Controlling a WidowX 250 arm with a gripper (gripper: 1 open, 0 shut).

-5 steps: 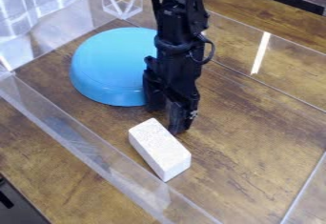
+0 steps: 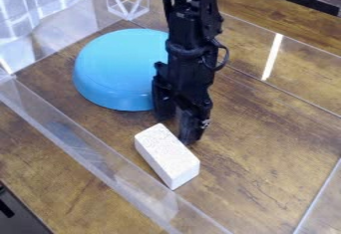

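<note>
The black robot arm hangs down from the top, with its dark gripper low over the wooden table, just behind a white block and at the right side of a blue round object. The gripper stands open, as far as its dark fingers can be made out; whether anything small lies between them is hidden. The white block lies flat in front of it, apart from the fingers.
A clear plastic wall runs diagonally along the lower left. Bare wooden table is free to the right. Something transparent stands at the top left.
The arm has shifted very slightly, its upper part a little to the right. The white block and blue object have not moved.
</note>
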